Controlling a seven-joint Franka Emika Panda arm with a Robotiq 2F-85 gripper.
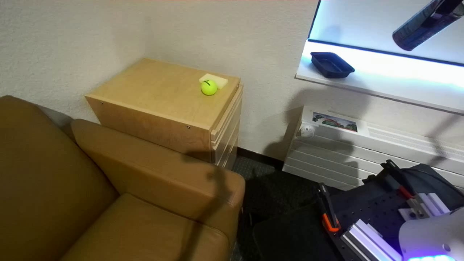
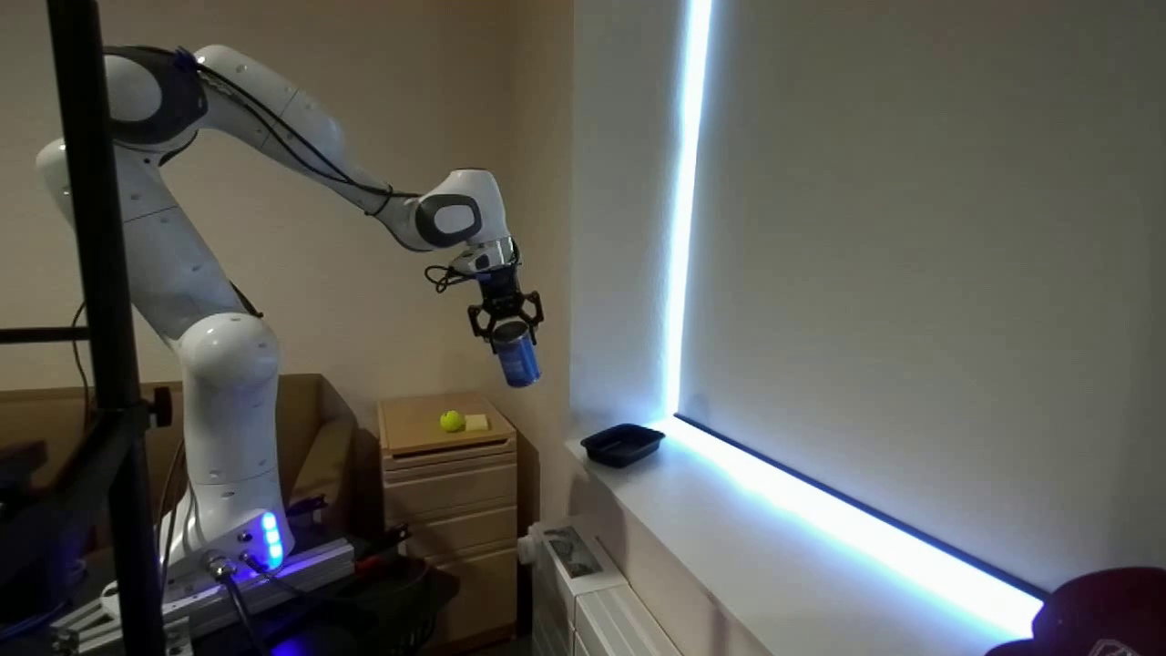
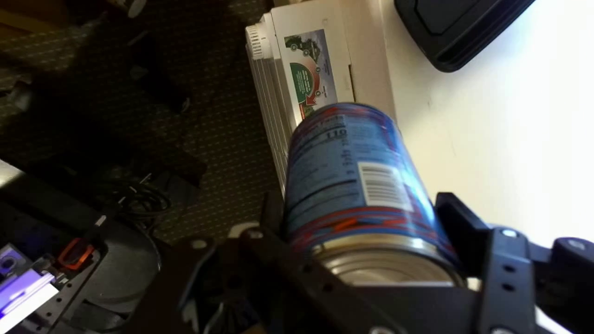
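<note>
A blue can (image 2: 516, 359) with a printed label hangs tilted in the air, my gripper (image 2: 508, 328) shut around its upper part. From the wrist, the can (image 3: 351, 172) fills the middle, with its barcode side showing and a dark finger (image 3: 456, 222) against its right side. Exterior view 1 catches the can (image 1: 413, 32) at the top right, most of the gripper out of frame. A black tray (image 1: 331, 66) rests on the white windowsill (image 1: 382, 89); the can is above the sill level and apart from the tray.
On the wooden cabinet (image 1: 143, 91) lie a yellow-green ball (image 1: 209, 87) and a pale yellow block (image 1: 219, 81). A radiator (image 1: 330, 148) stands below the sill. The brown sofa (image 1: 161, 169) is beside the cabinet. At the sill's near end sits a dark red object (image 2: 1104, 612); between it and the tray the sill is clear.
</note>
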